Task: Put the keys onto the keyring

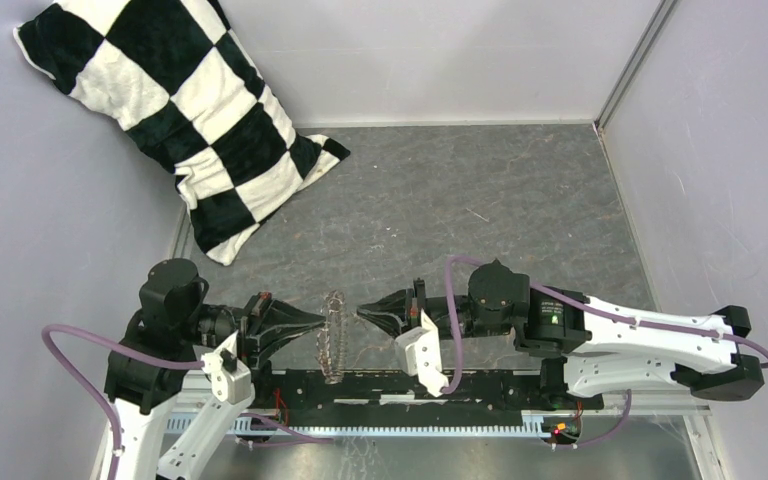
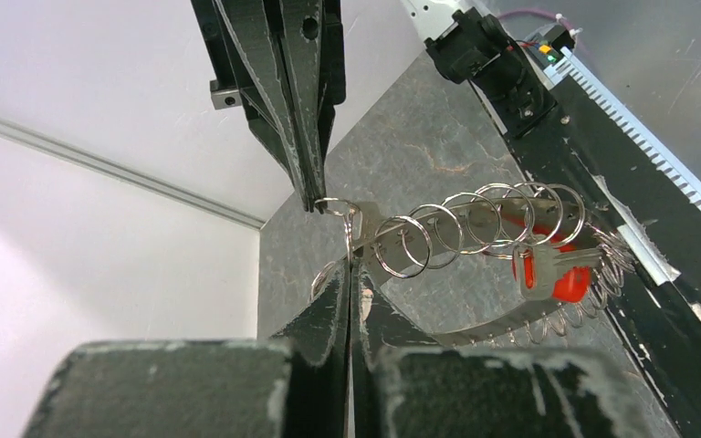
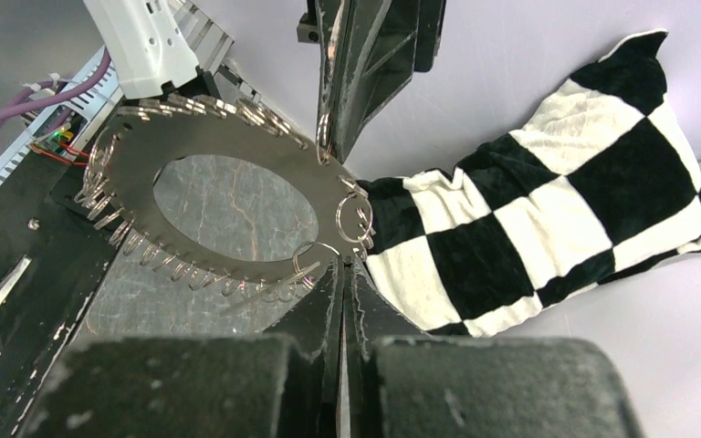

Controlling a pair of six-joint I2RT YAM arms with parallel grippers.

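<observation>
The keyring, an oval metal band [image 3: 128, 173] edged with several small wire rings, hangs between the arms. The top view shows the keyring [image 1: 333, 345] nearly edge-on, at the tips of my left gripper [image 1: 323, 320]. In the left wrist view, my left gripper is shut on one of its thin wire rings. A grey key [image 2: 548, 274] with red parts shows beyond the loops. My right gripper [image 1: 360, 311] is shut just right of the keyring; a thin wire [image 2: 340, 203] meets its tips in the left wrist view. Its grip on anything is unclear.
A black-and-white checkered cushion [image 1: 210, 110] leans at the back left. The grey floor [image 1: 460, 190] behind the arms is clear. A black rail [image 1: 410, 388] runs along the front, and walls close in both sides.
</observation>
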